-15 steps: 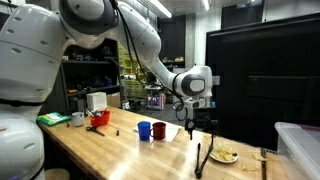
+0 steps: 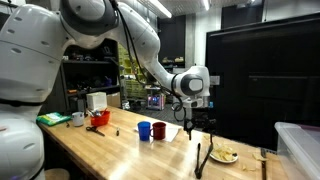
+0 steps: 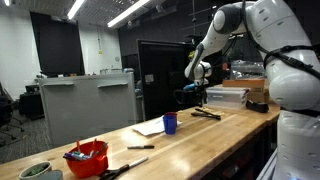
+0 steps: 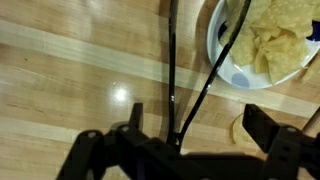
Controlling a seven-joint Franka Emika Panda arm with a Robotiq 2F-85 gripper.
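A pair of black tongs [image 4: 172,75] lies spread in a narrow V on the wooden table, its joined end toward my gripper in the wrist view. My gripper is open, one finger to each side of the tongs, with nothing held. In exterior view 1 the gripper [image 2: 199,127] hangs above the table, and the tongs [image 2: 198,165] lie below it. A white bowl [image 4: 215,45] of yellow chips [image 4: 268,32] stands right of the tongs in the wrist view. One loose chip [image 4: 241,133] lies near the right finger.
A blue cup [image 2: 145,131] and a dark red mug [image 2: 159,131] stand left of the gripper. Farther left is a red basket [image 2: 100,117]. A clear plastic bin [image 2: 298,145] sits at the right edge. The table's front middle is mostly bare.
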